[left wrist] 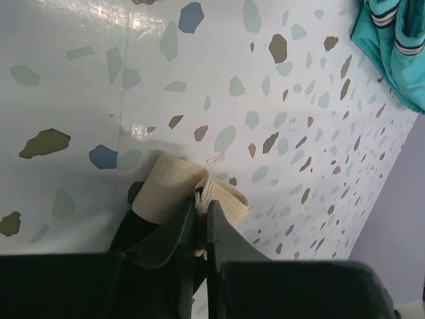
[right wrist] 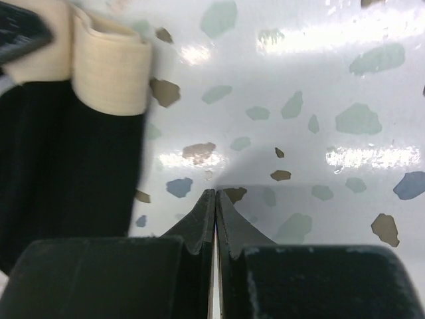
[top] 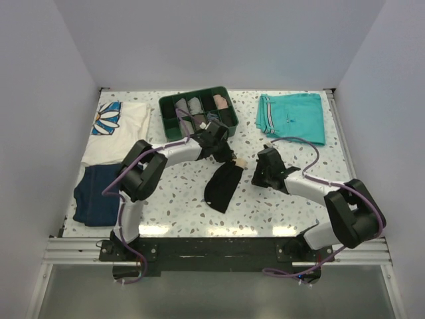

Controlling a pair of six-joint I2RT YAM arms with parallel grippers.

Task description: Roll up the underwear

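The black underwear [top: 224, 186] lies folded long on the table, its cream waistband [top: 240, 163] at the far end. My left gripper is shut on that waistband, pinching a fold of it; the band [left wrist: 174, 179] stands up on either side of the fingers. To the right of the cloth, my right gripper is shut over bare table with nothing between its fingertips. In the right wrist view the waistband [right wrist: 111, 66] and black cloth [right wrist: 73, 159] lie to the left, clear of those fingers.
A green divided box [top: 166, 109] with rolled items stands behind the left gripper. Teal cloth [top: 295, 118] lies at the back right; white cloth [top: 126, 133] and navy cloth [top: 99, 199] lie at the left. The table's front right is free.
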